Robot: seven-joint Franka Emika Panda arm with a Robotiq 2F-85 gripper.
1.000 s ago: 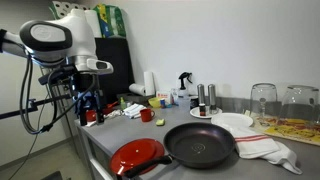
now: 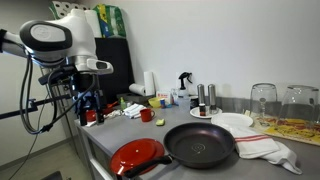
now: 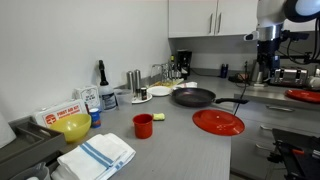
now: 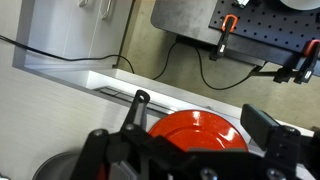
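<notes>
My gripper (image 2: pixel 86 104) hangs at the left, beyond the counter's edge, with its fingers pointing down. In the wrist view the gripper is open, its two dark fingers wide apart and nothing between them. A round red plate or lid (image 4: pixel 195 128) lies partly behind the gripper's body there. Seen from outside, the red disc (image 2: pixel 137 154) rests flat near the counter edge, apart from my gripper. A black frying pan (image 2: pixel 198 143) stands beside it, handle reaching over toward the red disc. One red mug (image 3: pixel 143 125) stands farther along the counter.
A white towel (image 2: pixel 263 147) lies by the pan, near a white plate (image 2: pixel 232 119) and upturned glass jars (image 2: pixel 264 99). In exterior view 2, a yellow bowl (image 3: pixel 71 126) and a striped cloth (image 3: pixel 96 157) occupy the near end. Counter room is free around the mug.
</notes>
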